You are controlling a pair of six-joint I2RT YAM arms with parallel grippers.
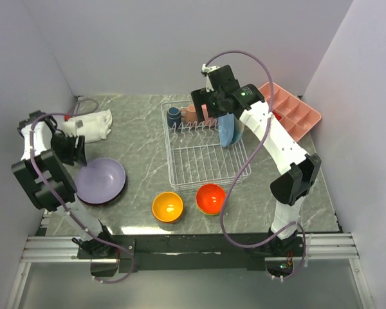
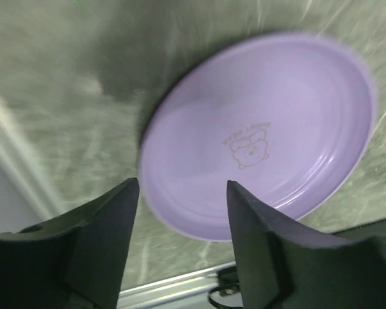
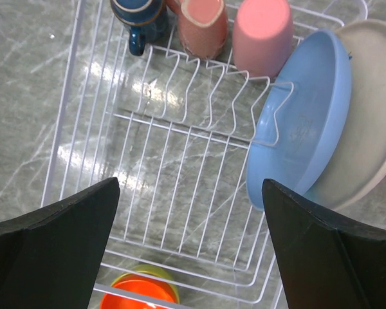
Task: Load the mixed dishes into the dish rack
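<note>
A purple plate point(image 1: 101, 177) lies at the left of the counter. My left gripper is open just above the plate's edge. My right gripper hangs open over the dish rack point(image 1: 199, 164). In the rack stand a dark blue mug point(image 3: 141, 19), pink cups point(image 3: 262, 35) at the back, and a blue plate point(image 3: 289, 141) beside a pale plate point(image 3: 367, 103) on the right. An orange-yellow bowl point(image 1: 167, 205) and a red bowl point(image 1: 210, 197) sit in front of the rack.
A folded white towel point(image 1: 96, 125) lies at the back left. A pink compartment tray point(image 1: 299, 116) is at the back right. Counter between plate and rack is clear; walls enclose both sides.
</note>
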